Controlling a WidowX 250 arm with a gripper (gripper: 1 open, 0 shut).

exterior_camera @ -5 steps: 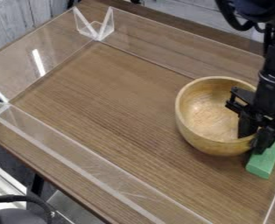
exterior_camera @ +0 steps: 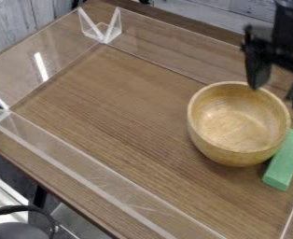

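Observation:
My gripper (exterior_camera: 272, 70) is at the upper right, dark and motion-blurred above the bowl; whether its fingers are open or shut cannot be made out. A wide tan bowl (exterior_camera: 230, 131) sits on the wooden table right of centre. A green rectangular block (exterior_camera: 284, 161) lies just right of the bowl, touching or very close to it.
The left and middle of the wooden table (exterior_camera: 99, 121) are clear. A clear plastic piece (exterior_camera: 102, 26) stands at the upper left. Dark objects show beyond the table at the lower left.
My gripper has risen from over the bowl and the green block toward the upper right. The green block is now more fully visible.

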